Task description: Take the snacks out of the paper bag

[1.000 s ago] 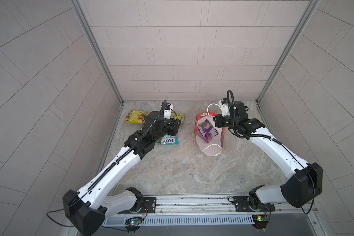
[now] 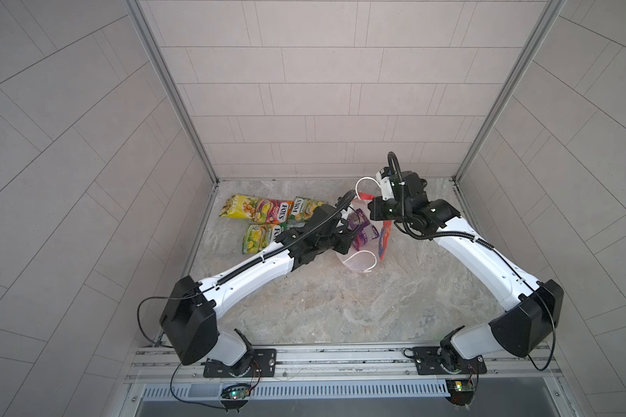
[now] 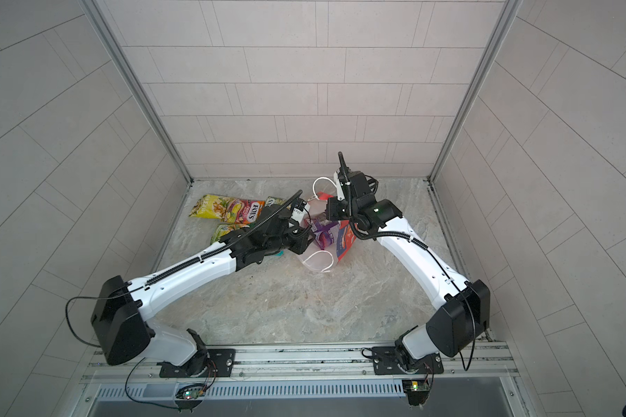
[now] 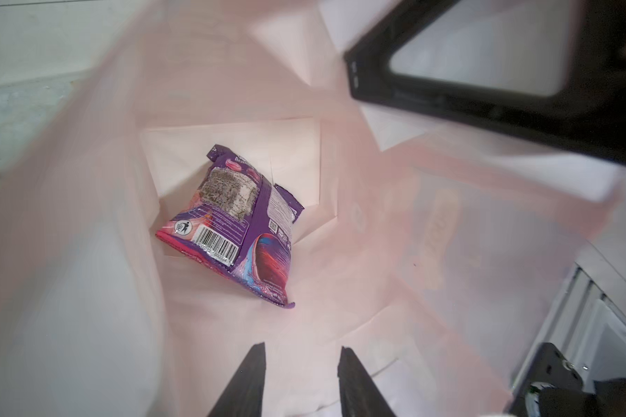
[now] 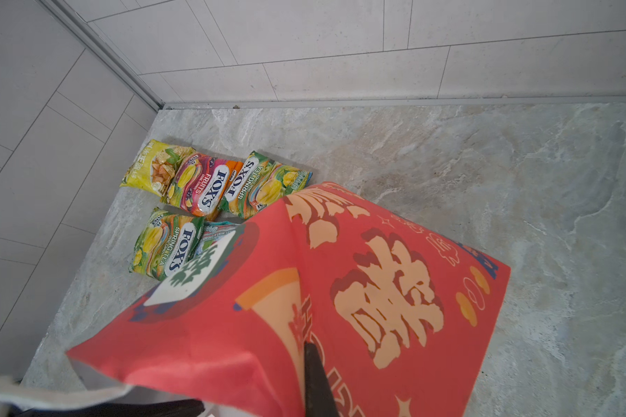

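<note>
The red paper bag [image 5: 403,299] stands open, pale inside, with a purple snack pack [image 4: 229,222] lying at its bottom. My left gripper is open at the bag's mouth, pointing at that pack, nothing between its fingers. My right gripper is shut on the upper edge of the bag at its right side; its tips are mostly hidden by the red paper. Out of the bag, several snack packs [image 5: 205,182] lie on the counter to the left, among them yellow, pink and green ones.
Tiled walls enclose the marble counter [image 2: 271,305] at back and sides. Its front is clear, and so is the area behind and right of the bag in the right wrist view. White handles [image 2: 368,180] loop up from the bag.
My left arm has swung right from over the laid-out snacks to the bag's mouth. The right gripper and bag have shifted slightly leftward.
</note>
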